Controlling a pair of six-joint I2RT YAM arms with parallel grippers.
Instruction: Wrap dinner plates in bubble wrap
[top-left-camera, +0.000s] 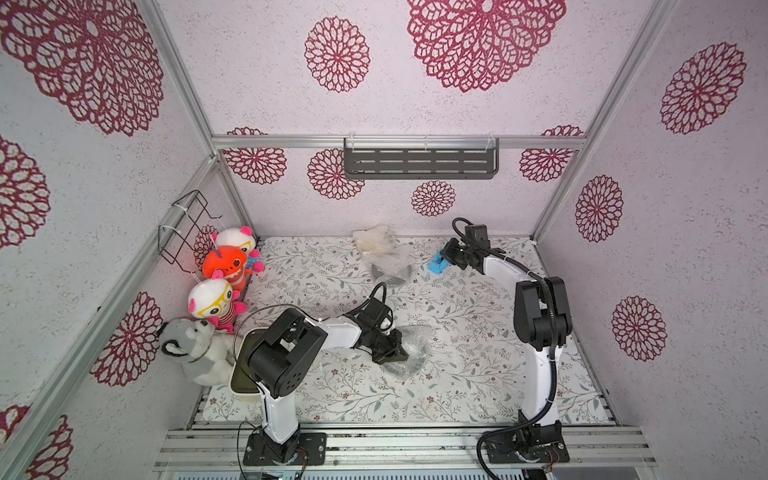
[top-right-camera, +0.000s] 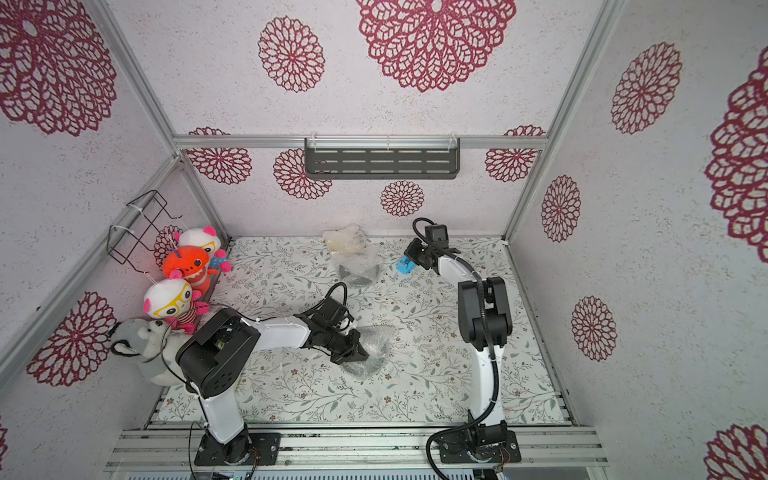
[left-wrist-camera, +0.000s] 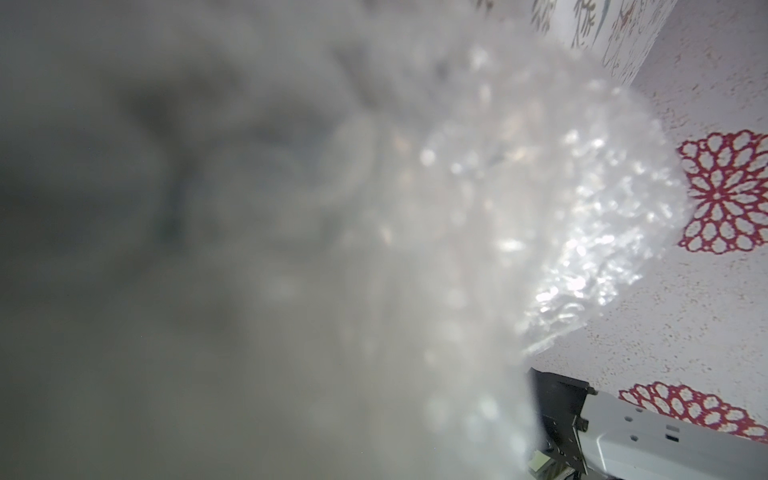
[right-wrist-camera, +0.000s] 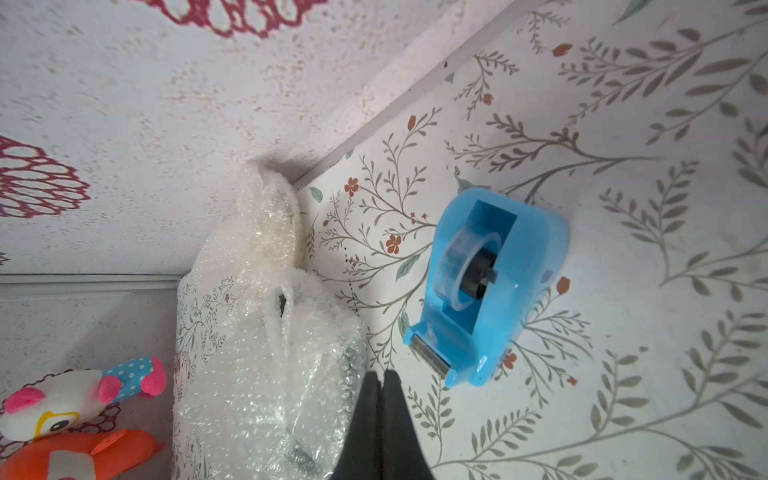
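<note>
In the right wrist view a blue tape dispenser (right-wrist-camera: 512, 296) lies on the table, its clear tape roll (right-wrist-camera: 461, 268) seated inside. My right gripper is shut with nothing between its fingers, apart from the dispenser and to its right. From the top left view, my left gripper (top-left-camera: 397, 357) rests against a round bubble-wrapped bundle (top-left-camera: 416, 348) at the table's front middle; any plate inside is hidden. Bubble wrap (left-wrist-camera: 592, 208) fills most of the left wrist view, covering the left fingers, so their state does not show.
More bubble wrap (top-left-camera: 384, 252) lies at the back middle, left of the dispenser, over a dark round shape. Plush toys (top-left-camera: 212, 296) line the left wall, and a bin (top-left-camera: 240, 380) stands under the left arm. The table's right front is clear.
</note>
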